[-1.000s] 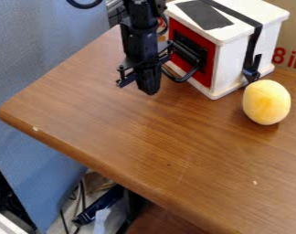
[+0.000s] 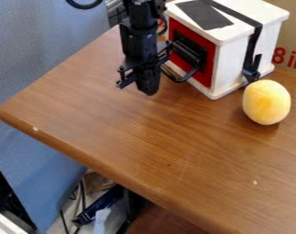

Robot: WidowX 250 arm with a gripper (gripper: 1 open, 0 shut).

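Note:
My black gripper (image 2: 147, 78) hangs over the back-left part of the wooden table (image 2: 138, 155), just in front of and left of a white box (image 2: 230, 64) with a red front panel (image 2: 199, 73) and black straps. Whether its fingers are apart or closed is hard to make out at this size. A yellow round object (image 2: 267, 102) stands on the table right of the box's front corner, apart from the gripper.
A cardboard box (image 2: 290, 55) stands behind at the right. A blue-grey partition (image 2: 41, 64) runs along the table's left side. The middle and front of the table are clear.

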